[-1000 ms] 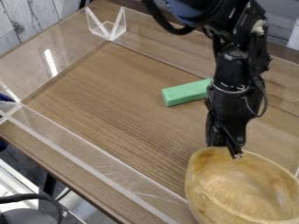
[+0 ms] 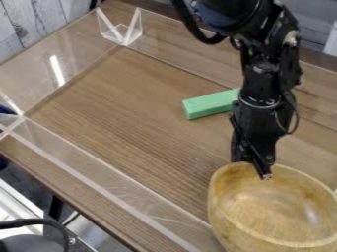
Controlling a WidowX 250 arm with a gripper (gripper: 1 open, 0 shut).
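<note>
My black gripper (image 2: pixel 253 157) points down at the far rim of a tan bowl (image 2: pixel 273 217) in the lower right of the camera view. Its tips are close over or at that rim; whether they touch it, and whether the fingers are open or shut, is hard to see against the dark parts. I cannot make out anything held.
A green block (image 2: pixel 207 103) lies on the wooden table (image 2: pixel 112 118) behind and left of the arm. Clear plastic pieces stand at the back left. A dark cable runs at the lower left, off the table's edge. The table's middle left is clear.
The arm and gripper have shifted very slightly; the bowl has tipped and shifted slightly, and the green block looks unchanged.
</note>
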